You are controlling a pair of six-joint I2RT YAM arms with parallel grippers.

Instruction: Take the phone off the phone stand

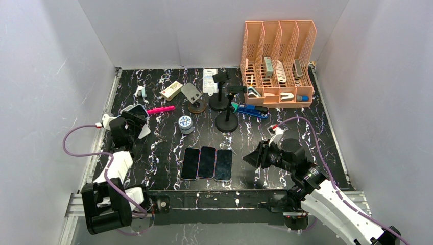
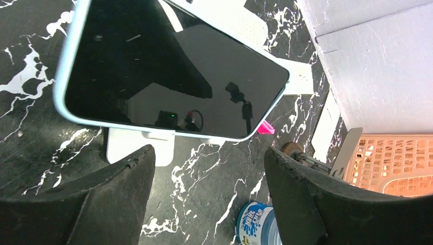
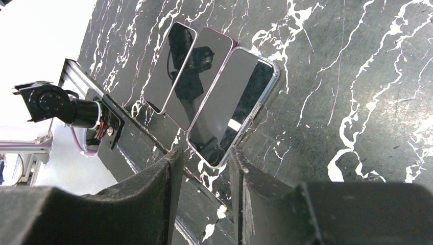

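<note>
A light-blue phone (image 2: 178,71) rests screen-up and tilted on a white stand (image 2: 138,148) at the table's left in the top view. My left gripper is open just in front of the phone's lower edge, its fingers apart and nothing visible between them. In the top view it partly hides phone and stand. My right gripper hovers over the front right of the table, its fingers partly apart, holding nothing.
Three phones (image 1: 207,162) lie front centre. A round tin (image 1: 185,125), a pink marker (image 1: 161,110), several empty stands (image 1: 226,121) and an orange organiser (image 1: 275,46) occupy the middle and back. Bare table surrounds the tin.
</note>
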